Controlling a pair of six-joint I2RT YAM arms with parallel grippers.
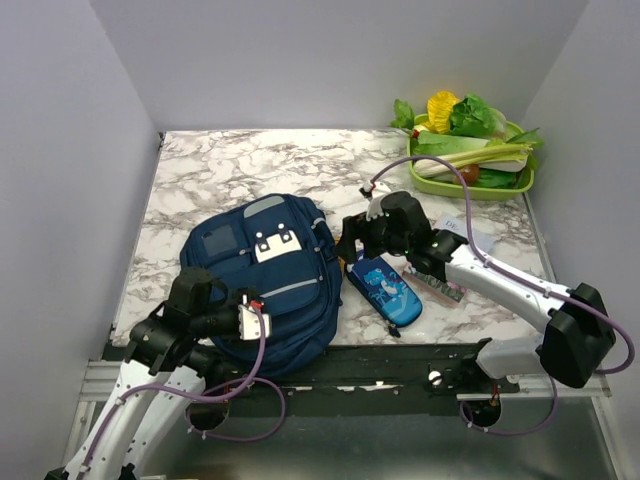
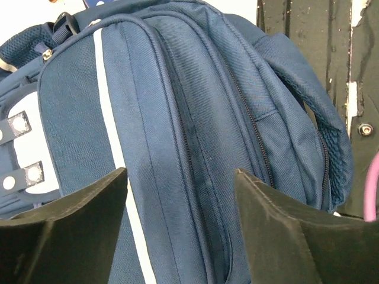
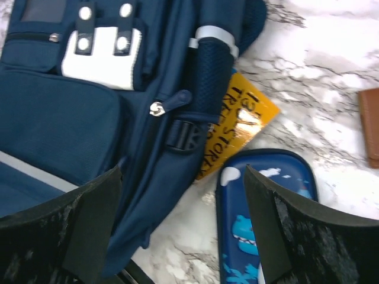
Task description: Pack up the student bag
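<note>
The navy backpack (image 1: 290, 280) lies flat on the left half of the marble table. My left gripper is over its lower part, fingers apart and nothing seen held. My right gripper hangs, fingers apart, above the bag's right edge and the blue dinosaur pencil case (image 1: 382, 285). A yellow booklet (image 3: 237, 124) peeks from under the bag's right edge. A brown wallet (image 3: 370, 127) shows at the right of the right wrist view. A book with pink tulips (image 1: 445, 290) is partly hidden by the right arm.
A green basket (image 1: 460, 190) of vegetables stands at the back right. Bare marble (image 1: 230, 160) lies at the back. A dark rail (image 1: 340, 360) runs along the front edge, and grey walls enclose the sides and back.
</note>
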